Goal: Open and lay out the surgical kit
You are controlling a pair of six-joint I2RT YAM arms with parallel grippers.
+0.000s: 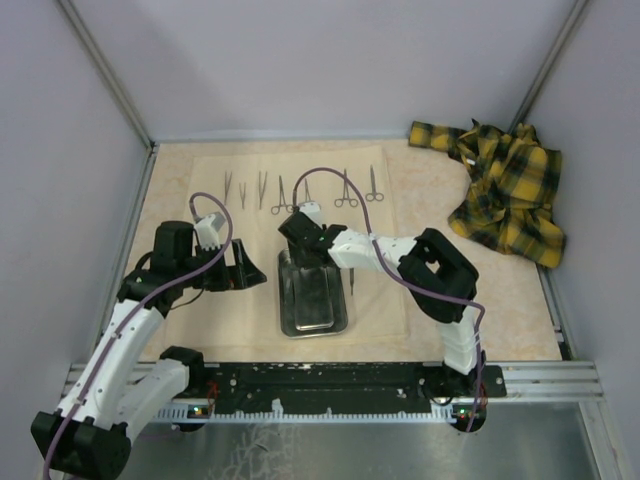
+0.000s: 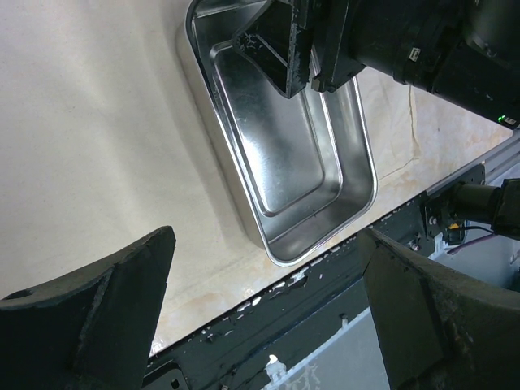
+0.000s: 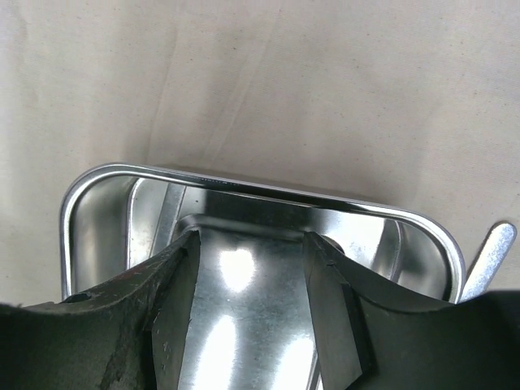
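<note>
A steel tray (image 1: pixel 313 310) (image 2: pixel 276 154) lies on a pale cloth (image 1: pixel 220 320). My right gripper (image 1: pixel 300 250) is over the tray's far end, its fingers apart and part open; nothing clearly shows between them but tray metal. My left gripper (image 1: pixel 250 265) stands open and empty to the tray's left. Behind them, several tweezers (image 1: pixel 262 185) and scissor-like instruments (image 1: pixel 346 200) lie in a row on the cloth. A slim metal instrument (image 3: pixel 487 260) lies just right of the tray.
A yellow-and-black plaid cloth (image 1: pixel 505 200) is bunched at the back right. The table's right front is clear. Walls bound the back and sides.
</note>
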